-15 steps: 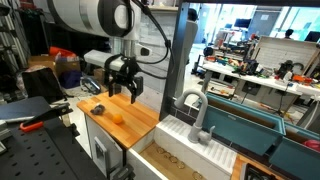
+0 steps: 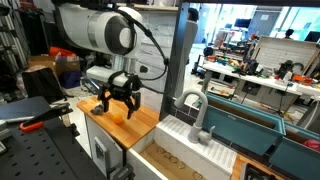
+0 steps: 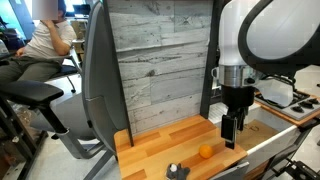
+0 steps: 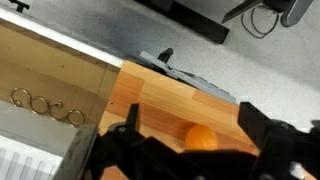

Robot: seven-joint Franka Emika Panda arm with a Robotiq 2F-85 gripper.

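An orange, rounded object (image 2: 117,118) lies on the wooden countertop (image 2: 143,119). My black gripper (image 2: 119,107) hangs just above the counter, close over this object. The wrist view has the orange object (image 4: 201,137) between the two spread fingers, nearer the right one. My gripper (image 3: 243,135) is open and nothing is clasped in it. From the second exterior side, the orange object (image 3: 206,151) sits on the wood, to the left of the fingers. A small dark-grey item (image 3: 178,171) rests near the counter's edge.
Beside the counter, an open drawer (image 2: 185,163) shows a ring-patterned floor. A grey faucet (image 2: 190,100) rises near the back. A white plank wall panel (image 3: 165,65) stands behind the counter. Bare wood surrounds the orange object.
The arm has come down over the counter, bringing the gripper lower and closer to the orange object. The object has stayed in place.
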